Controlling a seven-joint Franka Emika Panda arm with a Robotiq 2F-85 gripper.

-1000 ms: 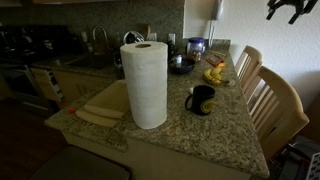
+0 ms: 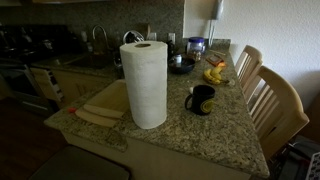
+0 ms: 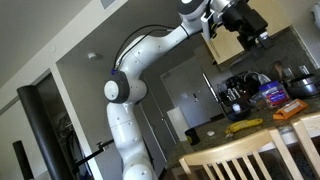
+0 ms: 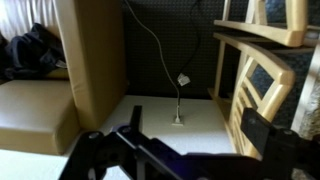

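My gripper stands open, its two dark fingertips far apart at the bottom of the wrist view and nothing between them. In exterior view 2 the robot arm (image 3: 165, 42) reaches high across the top, with the dark gripper (image 3: 262, 38) at its end above the counter. On the counter stand a paper towel roll (image 2: 148, 85), upright, and a black mug (image 2: 203, 99). Yellow bananas (image 2: 213, 75) lie farther back, near a dark bowl (image 2: 181, 65) and a purple-lidded jar (image 2: 196, 46). The gripper is apart from all of these.
Wooden chairs (image 2: 276, 108) line the counter's right side. A cutting board (image 2: 108, 99) lies left of the roll. Bare granite counter (image 2: 170, 145) shows in front. Below the gripper, the wrist view shows chair slats (image 4: 268, 100) and a cable (image 4: 158, 45).
The counter things have not moved.
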